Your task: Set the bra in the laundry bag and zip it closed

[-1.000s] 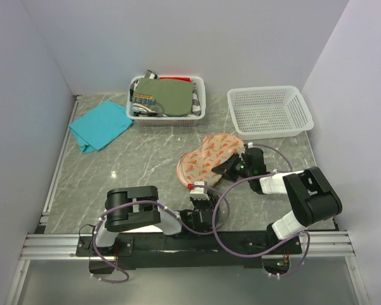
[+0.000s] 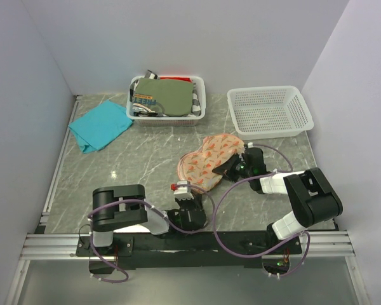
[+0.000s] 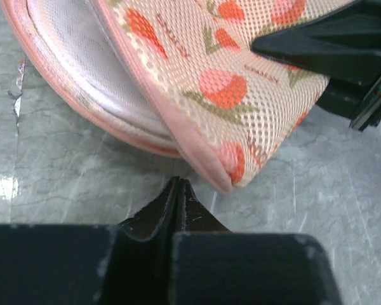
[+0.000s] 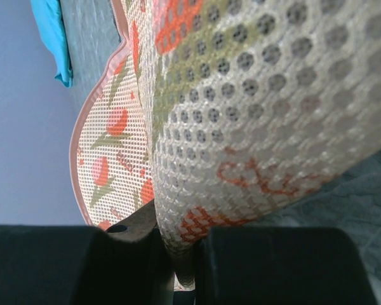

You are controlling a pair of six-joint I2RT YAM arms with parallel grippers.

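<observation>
The laundry bag (image 2: 203, 162), cream mesh with orange tulips and a pink edge, lies on the table. My right gripper (image 2: 223, 168) is shut on its right side; in the right wrist view the mesh (image 4: 254, 95) is pinched between the fingers. My left gripper (image 2: 195, 190) is at the bag's front edge. In the left wrist view its shut fingertips (image 3: 178, 197) sit just below the bag's pink edge (image 3: 203, 159), nothing visible between them. I cannot make out the bra.
A white basket of folded clothes (image 2: 165, 119) stands at the back, an empty white basket (image 2: 270, 130) at the back right. A blue cloth (image 2: 98, 124) lies at the back left. The table's left middle is clear.
My left gripper has shifted slightly left along the bag's front edge. The right gripper has not visibly moved.
</observation>
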